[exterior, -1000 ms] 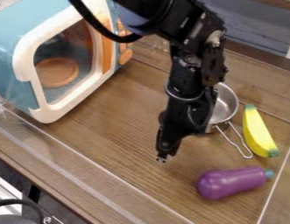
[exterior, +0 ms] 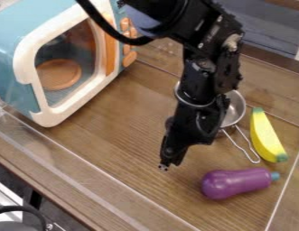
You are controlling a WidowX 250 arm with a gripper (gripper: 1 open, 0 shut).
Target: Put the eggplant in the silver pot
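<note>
The purple eggplant (exterior: 238, 183) lies on its side on the wooden surface at lower right, its stem end toward the banana. Behind the arm sits the silver pot (exterior: 236, 108); only its right part and a wire handle (exterior: 239, 143) show, the rest being hidden. My black gripper (exterior: 170, 165) points down to the left of the eggplant, clear of it, with its tips low near the surface. Its fingers look close together from this angle, and I cannot make out a gap. No object is visible at the tips.
A yellow banana (exterior: 266, 137) lies right of the pot, close to the wire handle. A blue and white toy oven (exterior: 55, 68) with an orange dish inside stands at upper left. Bare wood (exterior: 109, 140) lies left of my gripper.
My arm has shifted slightly right, covering more of the pot. The eggplant sits a touch farther back and left than a second ago. The banana has not visibly moved.
</note>
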